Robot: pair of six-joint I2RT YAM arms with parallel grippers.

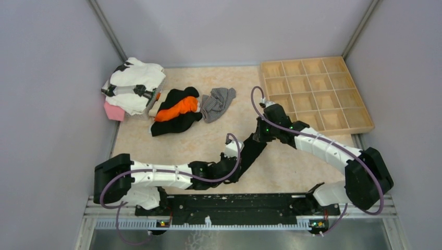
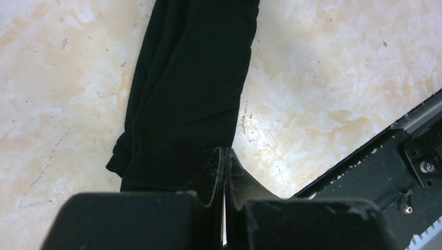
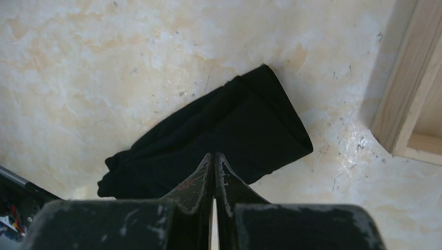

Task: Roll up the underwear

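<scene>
Black underwear lies folded into a long strip on the table between my two grippers, its creased long edge to the left in the left wrist view. My left gripper is shut over the near end of the cloth; nothing shows between its fingers. My right gripper is shut above the cloth, toward its far end, with nothing visible between its fingers. The top view has the arms covering part of the strip.
A wooden compartment tray stands at the back right, close to the right gripper. Piled clothes, a grey cloth and a basket of white cloth lie at the back left. The front table edge is near the left gripper.
</scene>
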